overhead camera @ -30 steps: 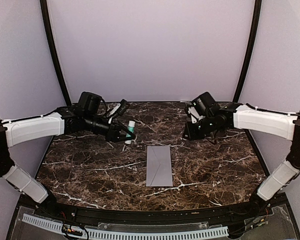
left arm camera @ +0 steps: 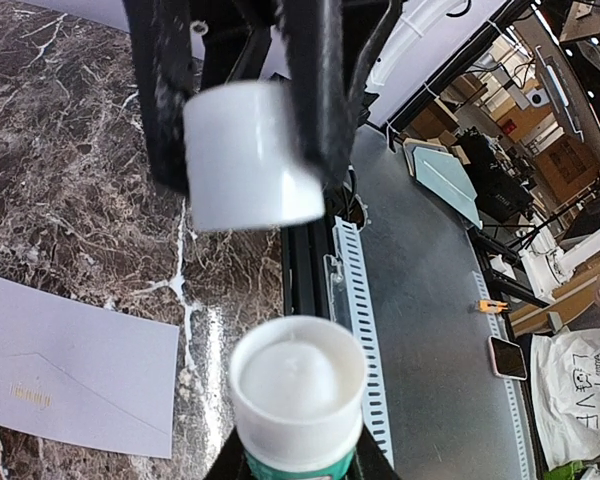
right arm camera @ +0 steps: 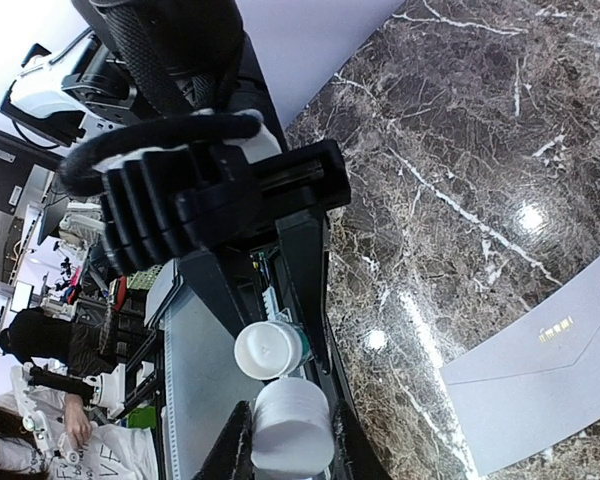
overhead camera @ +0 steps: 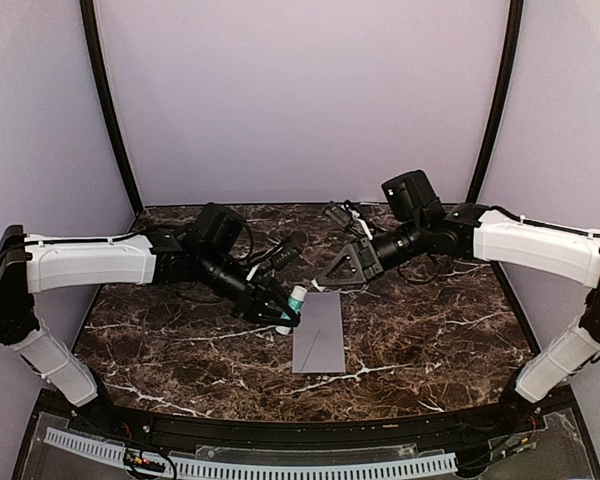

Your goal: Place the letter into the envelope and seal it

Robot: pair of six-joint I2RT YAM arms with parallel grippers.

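The white envelope (overhead camera: 319,335) lies on the table, its flap lines showing; no separate letter shows. My left gripper (overhead camera: 287,312) is shut on a white and green glue stick (overhead camera: 294,301), above the envelope's upper left corner. In the left wrist view the glue stick's white open end (left arm camera: 298,372) shows pale glue inside its rim. A plain white cap (right arm camera: 292,425) sits between the fingers of my right gripper (overhead camera: 332,280), which is shut on it. Cap and glue stick are close together, with a small gap between them in the left wrist view.
Dark marbled tabletop (overhead camera: 210,365) is bare on both sides of the envelope. A black frame bar (overhead camera: 310,430) runs along the front edge. Both arms reach in from the sides over the table.
My left gripper has moved right and toward the front edge with the glue stick. The right gripper has come left, bringing the cap close to it. The envelope has stayed put.
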